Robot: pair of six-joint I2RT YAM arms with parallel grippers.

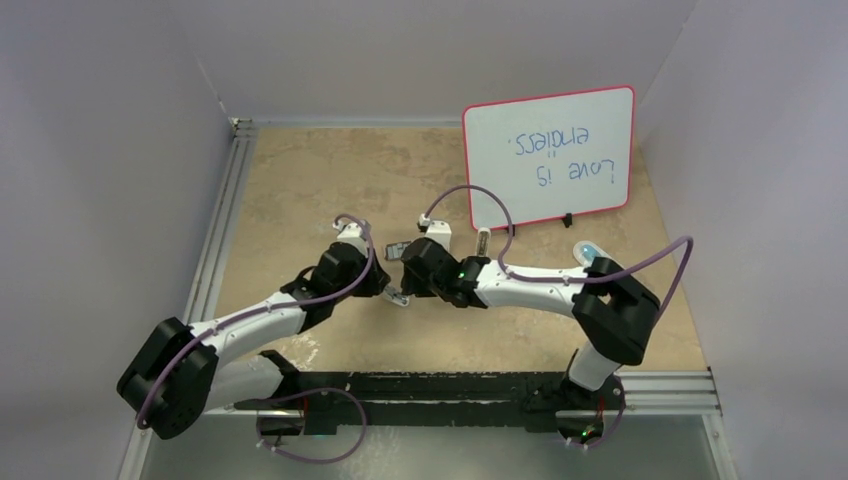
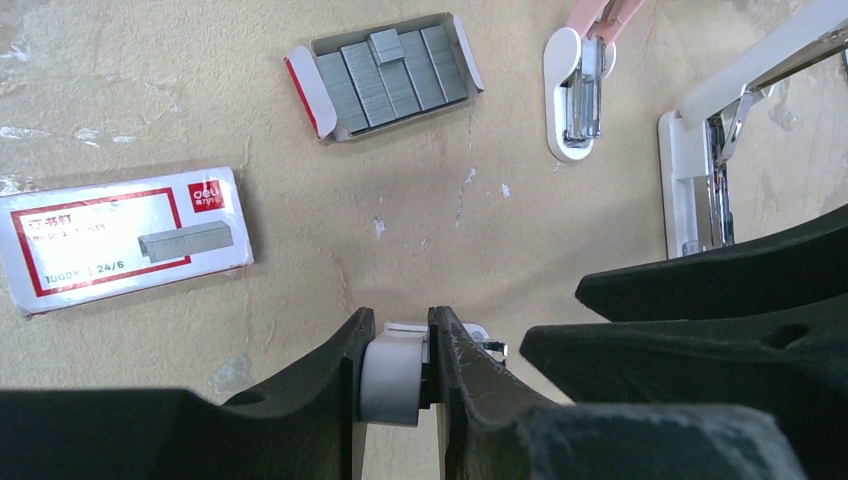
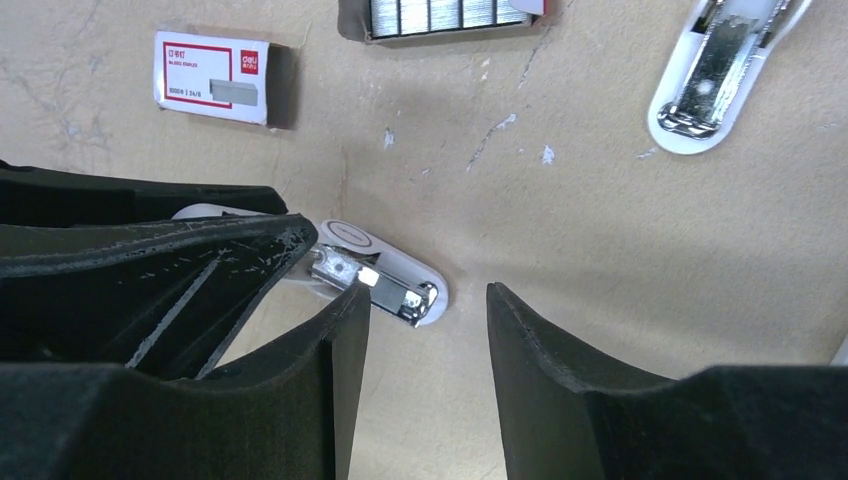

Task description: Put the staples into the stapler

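My left gripper is shut on a small white stapler (image 3: 430,290), gripping its rear end. Seen from the right wrist, the stapler's front end and silver metal channel point toward the lower right, and my left fingers (image 3: 200,255) hide the rest. Right beside it, my right gripper stands open with the stapler's tip near its left finger; nothing is held. Grey staple strips fill an open staple box (image 2: 390,75) beyond the grippers. I cannot tell whether any staples lie in the held stapler's channel.
A closed deli staples carton (image 2: 130,240) lies to the left. A pink-and-white stapler (image 2: 575,95) and a white stapler with its arm raised (image 2: 680,185) are to the right. A whiteboard (image 1: 550,155) stands at the back right. The front table is clear.
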